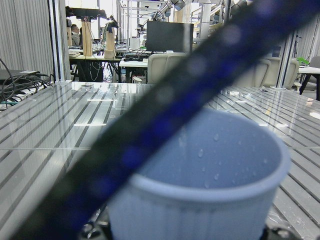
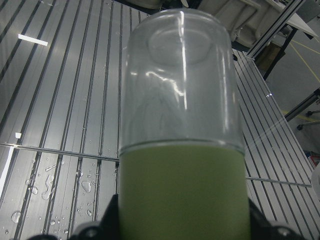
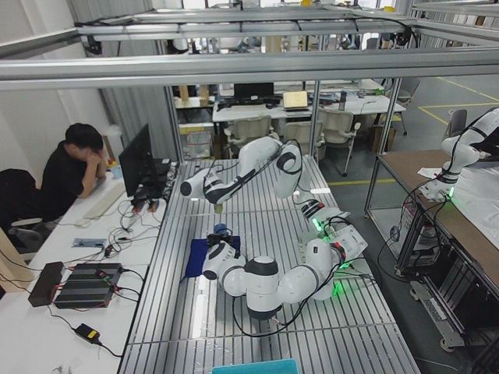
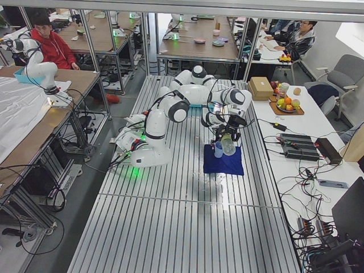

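A light-blue cup (image 1: 200, 210) with droplets inside fills the lower middle of the left wrist view, behind a blurred dark-blue band. My left gripper is around it, over the blue cloth (image 4: 222, 168). In the camera right view the cup (image 4: 218, 149) stands beside a clear bottle (image 4: 228, 145). My right gripper holds that bottle, which has a pale green-yellow lower section (image 2: 182, 195) and a clear upper part, above the slatted table (image 2: 70, 125). The fingertips are mostly hidden behind cup and bottle.
A teal tray (image 3: 253, 368) lies at the table's edge. A side table (image 4: 267, 119) holds a box, a fruit plate and electronics. The slatted surface (image 4: 176, 233) is largely clear, with water drops in places.
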